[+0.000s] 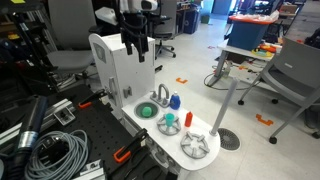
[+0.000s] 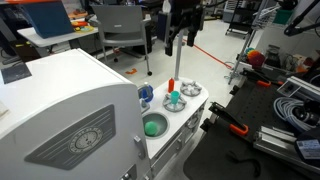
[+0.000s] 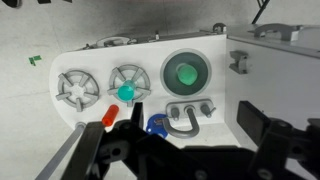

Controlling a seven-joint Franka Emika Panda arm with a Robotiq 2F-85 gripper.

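Note:
High over the white toy kitchen counter, my gripper points down with its fingers wide apart and nothing between them. The wrist view shows both dark fingers framing the faucet. A round green item lies inside the grey sink. On one burner sits a teal cup-like piece; the other burner is bare. Beside the burners stands a red bottle. Behind the sink is a blue bottle, partly covered by a finger in the wrist view.
A tall white cabinet rises at the sink end of the counter. A thin upright post stands behind the burners. Orange-handled clamps and coiled cable lie on the black table. Open air surrounds the gripper.

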